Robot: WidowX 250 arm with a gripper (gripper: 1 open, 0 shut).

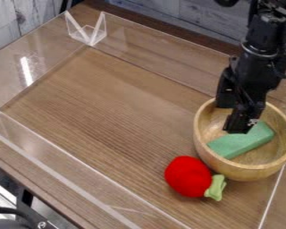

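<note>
My gripper (239, 112) is a black, open gripper hanging over the back-left part of a wooden bowl (263, 159). A green block (241, 141) lies inside the bowl, in front of and below the fingers. A red plush vegetable (191, 177) with a pale green top lies on the table just in front-left of the bowl.
The wooden table (92, 107) is largely clear across the middle and left. A small clear acrylic V-shaped piece (88, 27) stands at the back left. Black cables show at the bottom-left corner, beyond the table edge.
</note>
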